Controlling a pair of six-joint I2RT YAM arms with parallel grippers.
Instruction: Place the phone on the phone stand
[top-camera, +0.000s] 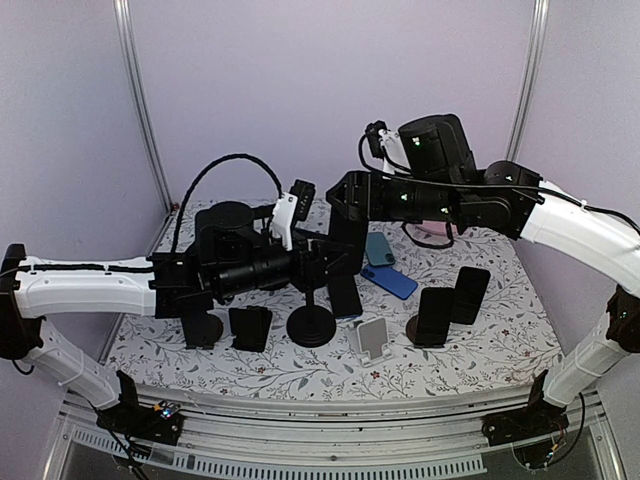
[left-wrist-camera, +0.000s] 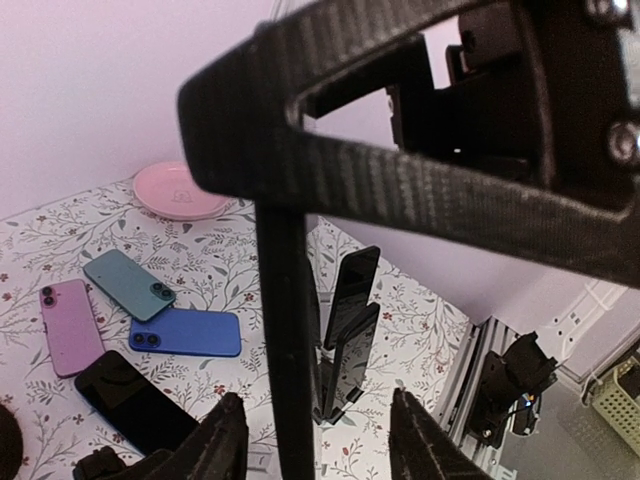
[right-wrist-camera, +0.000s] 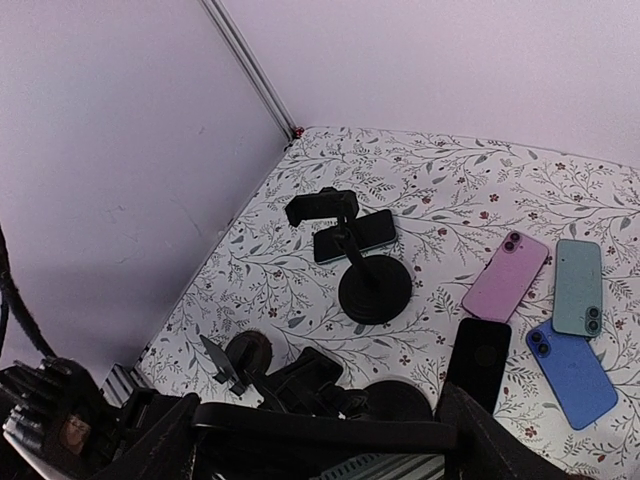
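Note:
A black phone (top-camera: 347, 240) hangs upright above the table, its upper end in my right gripper (top-camera: 348, 200), which is shut on it. In the right wrist view, the phone's near edge (right-wrist-camera: 325, 432) spans between the fingers. My left gripper is open around the phone's lower part; the left wrist view shows the phone edge-on (left-wrist-camera: 290, 350), with gaps to both fingertips. Below the left gripper stands a black phone stand with a round base (top-camera: 311, 326); its head (right-wrist-camera: 305, 385) shows in the right wrist view, beside the held phone.
Blue (right-wrist-camera: 571, 375), teal (right-wrist-camera: 577, 287), pink (right-wrist-camera: 506, 277) and black (right-wrist-camera: 477, 365) phones lie on the table. Another black stand (right-wrist-camera: 373, 290) is farther back. A white stand (top-camera: 371, 340) and black phones on stands (top-camera: 434, 317) occupy the front. A pink plate (left-wrist-camera: 180, 191) lies behind.

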